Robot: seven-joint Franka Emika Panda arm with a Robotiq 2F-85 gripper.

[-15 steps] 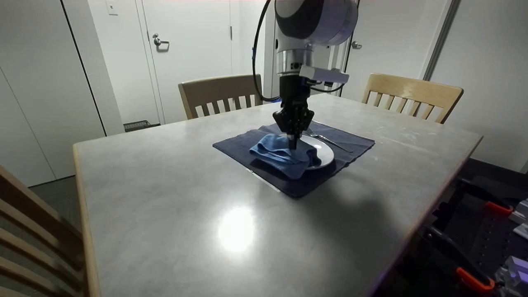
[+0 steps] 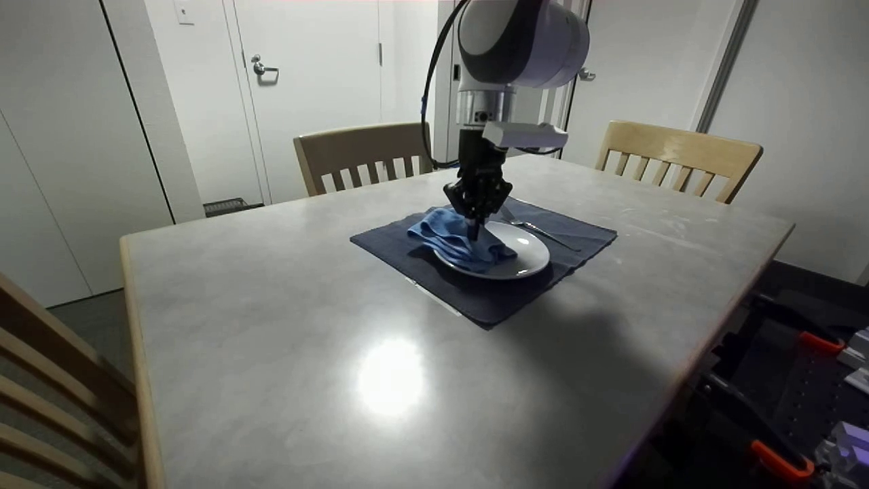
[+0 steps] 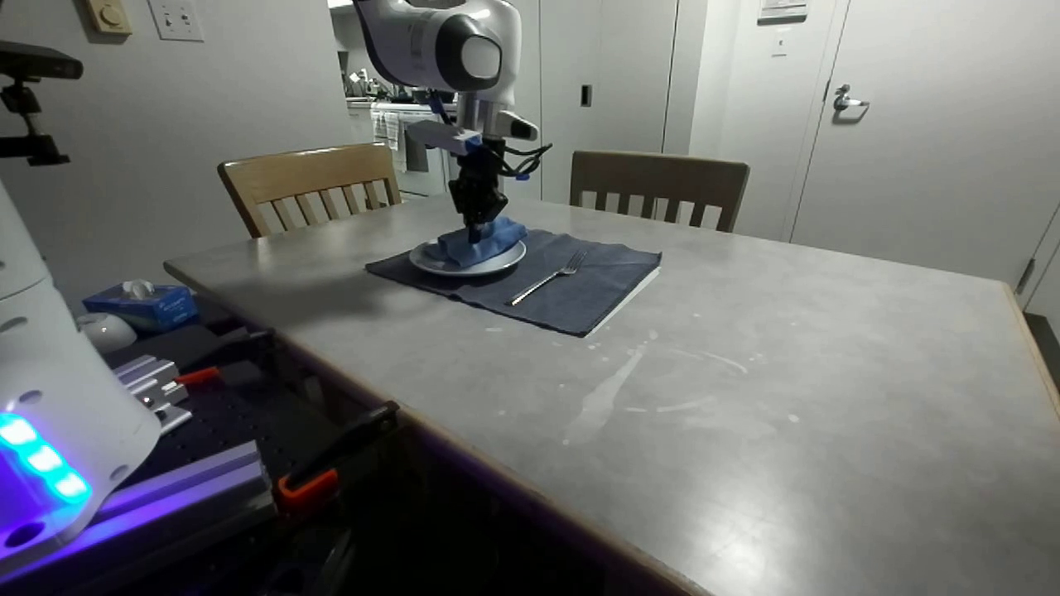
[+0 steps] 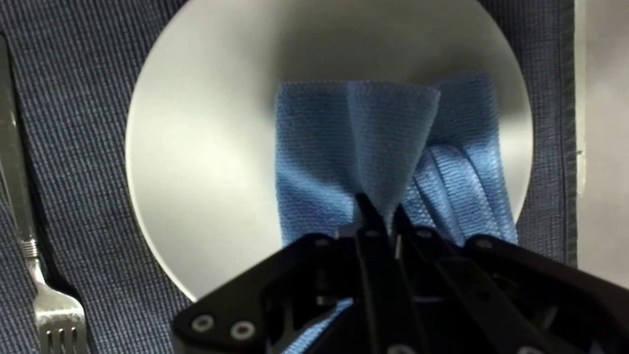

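Note:
A blue cloth [image 4: 318, 135] lies bunched over part of a white plate [image 4: 200, 141]. My gripper points down at it and is shut on a raised fold. In exterior view 1 the cloth [image 2: 444, 236] covers the plate's left side and hangs past its rim, while the right of the plate [image 2: 533, 252] is bare. Exterior view 2 shows the gripper [image 3: 474, 237] low over the plate [image 3: 497, 266], with the cloth [image 3: 508, 233] beneath and behind it. My fingers hide the middle of the cloth in the wrist view.
A dark blue placemat [image 2: 489, 308] lies under the plate. On it, beside the plate, rests a fork [image 3: 546, 280]. Wide stretches of the grey table [image 2: 269, 326] are clear. Wooden chairs [image 2: 358, 151] stand round the table.
My gripper has lowered slightly and shifted a little left in exterior view 1. The cloth has moved with it; its front corner no longer hangs over the plate's near rim.

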